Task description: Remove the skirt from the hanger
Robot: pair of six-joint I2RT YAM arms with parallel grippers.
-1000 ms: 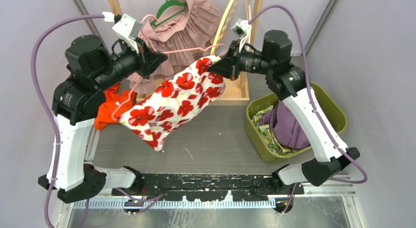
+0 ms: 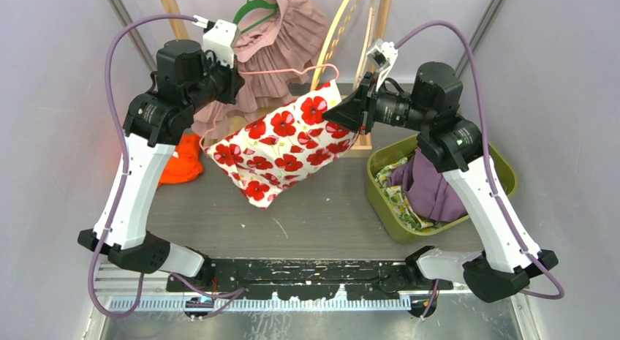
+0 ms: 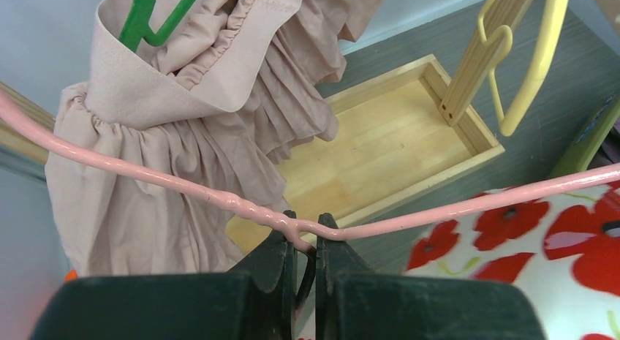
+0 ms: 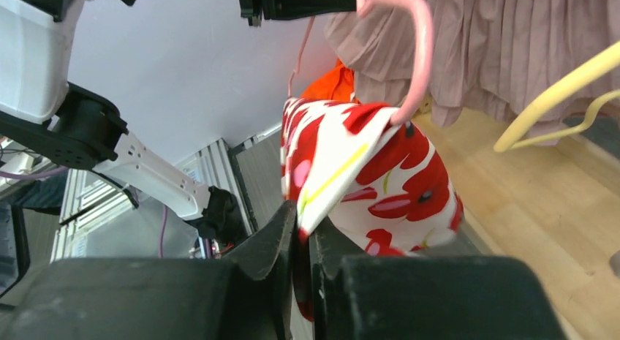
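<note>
My left gripper point(image 2: 235, 88) is shut on the pink hanger point(image 3: 439, 208) at the base of its hook, holding it up in the air. A white skirt with red poppies point(image 2: 285, 139) hangs from this hanger, slanting from the hanger's lower left end to its right end. At the skirt's right end, my right gripper point(image 2: 340, 117) is part open around the edge of the fabric. In the right wrist view a fold of the skirt point(image 4: 343, 164) runs down between its fingers. The hanger's curved right end point(image 4: 420, 55) comes close to the skirt's top edge there.
Behind, a pink ruffled skirt point(image 2: 292, 33) hangs on a green hanger point(image 2: 256, 11) from a wooden rack with a pale base point(image 3: 380, 146). An olive basket point(image 2: 387, 212) with folded cloth stands at right. Orange cloth point(image 2: 181, 163) lies at left. The front floor is clear.
The left gripper moved right with the hanger. The right gripper went right; the skirt's lower left end swung right.
</note>
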